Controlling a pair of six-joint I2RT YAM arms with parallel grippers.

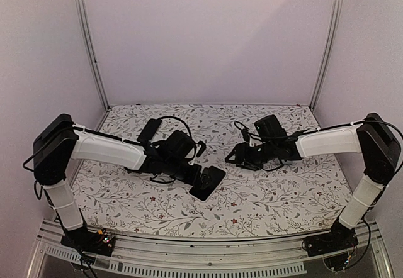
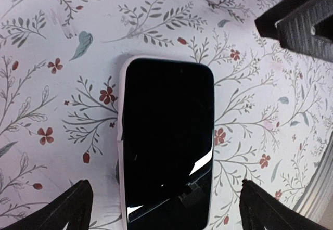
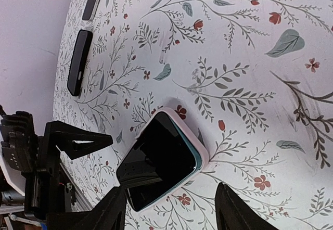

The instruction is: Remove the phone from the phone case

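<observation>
The black-screened phone (image 1: 208, 183) lies flat on the floral surface in its pale pink case (image 3: 203, 160); in the right wrist view a teal strip shows along one short edge, inside the case. My left gripper is open above the phone, its fingers either side of it with space between. My right gripper stands apart to the right of the phone in the top view, raised, its fingers parted with nothing held between them.
Two black rectangular objects (image 3: 79, 62) lie toward the back left, partly hidden by the left arm in the top view. The surface at front and back centre is clear.
</observation>
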